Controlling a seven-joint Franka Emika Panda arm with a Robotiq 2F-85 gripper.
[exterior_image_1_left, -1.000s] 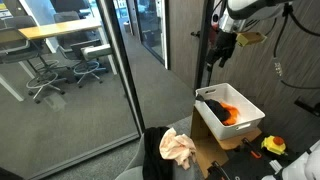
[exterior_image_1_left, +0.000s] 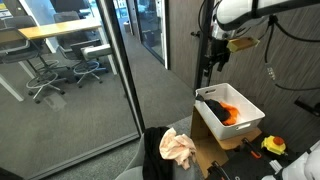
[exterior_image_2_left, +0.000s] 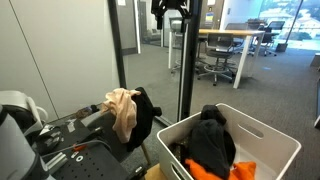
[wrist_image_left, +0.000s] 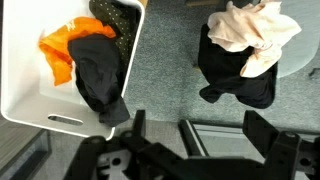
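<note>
A white bin (exterior_image_1_left: 252, 103) holds a black cloth (exterior_image_2_left: 210, 143) and an orange cloth (exterior_image_1_left: 235, 105), plus a dark patterned cloth (wrist_image_left: 118, 22) along one side. A pale pink cloth (exterior_image_1_left: 178, 147) lies on a black cloth (exterior_image_1_left: 156, 155) outside the bin. In the wrist view, the pink cloth (wrist_image_left: 255, 32) and the black cloth (wrist_image_left: 236, 75) under it are at upper right, with the bin (wrist_image_left: 20, 85) at left. My gripper hangs high above, its fingers wide apart and nothing between them. Bare floor shows in the gap.
Tools and a yellow-red object (exterior_image_1_left: 278, 145) lie near the robot's base. A glass partition with a dark post (exterior_image_2_left: 188, 70) stands behind the work area. Chairs (exterior_image_1_left: 88, 62) and a table are beyond it. Carpet between bin and pink cloth looks clear.
The arm and its hanging cable have shifted slightly to the left in exterior view 1. The cloths and the bin look unmoved.
</note>
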